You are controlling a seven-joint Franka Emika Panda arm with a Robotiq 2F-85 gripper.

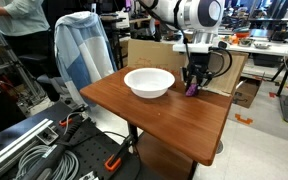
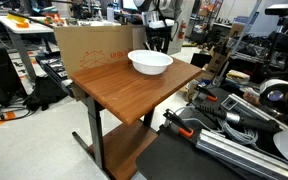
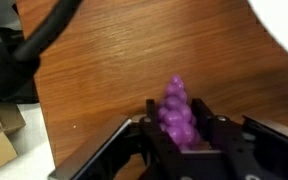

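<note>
A purple object with a narrow tip is on the brown table, toward its far right side. My gripper points down over it and is shut on it. In the wrist view, the purple object sits between the two dark fingers, its tip pointing away from the gripper. The white bowl rests flat on the table to the left of the gripper. In exterior view 2, the bowl stands in front and the purple object cannot be made out.
Cardboard panels stand along the table's back edge. The near part of the tabletop is clear. A black side table with cables and orange-handled clamps stands at the near left. A dark cable crosses the wrist view's upper left.
</note>
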